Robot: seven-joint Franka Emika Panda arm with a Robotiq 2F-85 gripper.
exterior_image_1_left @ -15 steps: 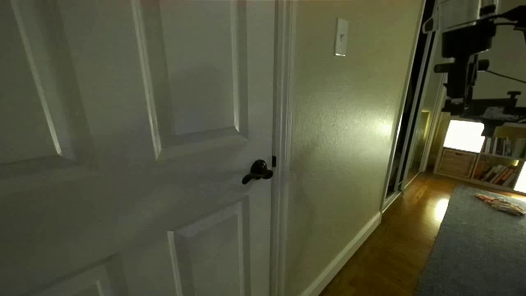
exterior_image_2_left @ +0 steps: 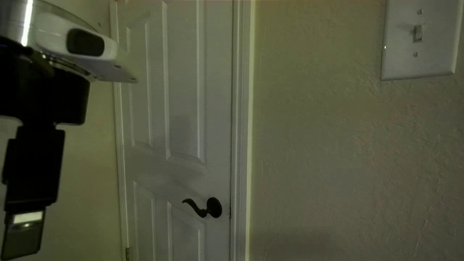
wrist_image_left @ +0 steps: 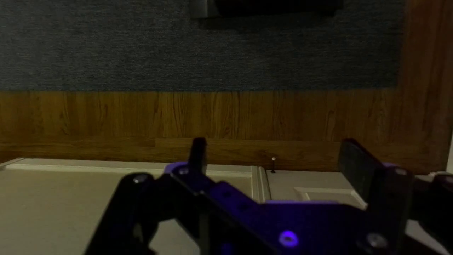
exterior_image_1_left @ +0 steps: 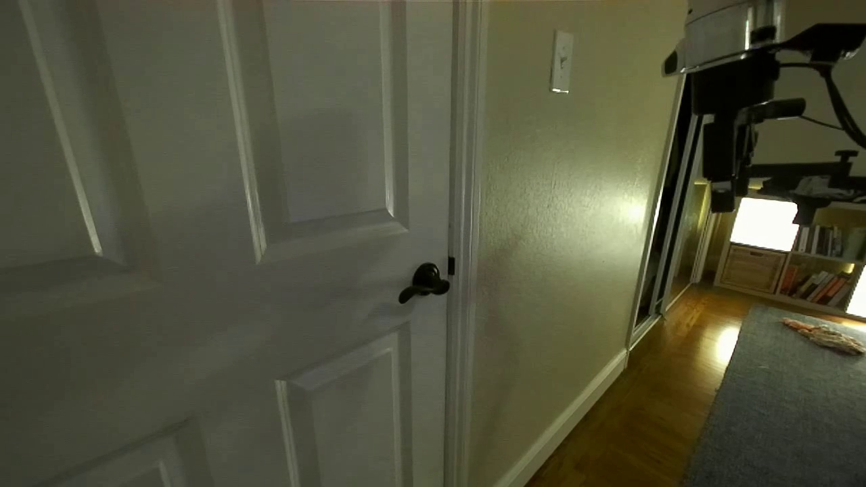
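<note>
A white panelled door (exterior_image_1_left: 325, 268) fills the left of exterior view 1, and looks closed in its frame. Its dark lever handle (exterior_image_1_left: 424, 283) is near the frame side; the same handle (exterior_image_2_left: 208, 208) is low in the middle of exterior view 2. My gripper is open, its two black fingers wide apart with floor, wall and door visible between them. In exterior view 1 it hangs at the upper right, well away from the handle and pointing down. One finger (exterior_image_2_left: 22, 237) shows at the left edge of exterior view 2.
A light switch (exterior_image_1_left: 561, 61) is on the wall right of the door. A wood floor (exterior_image_1_left: 641, 398) and a grey rug (exterior_image_1_left: 779, 398) run along the wall. At the back stands a bookshelf (exterior_image_1_left: 751, 268). A small door stop (wrist_image_left: 273, 165) shows in the wrist view.
In exterior view 1 the arm and gripper have moved left and slightly lower, and look larger. Door and handle look unmoved.
</note>
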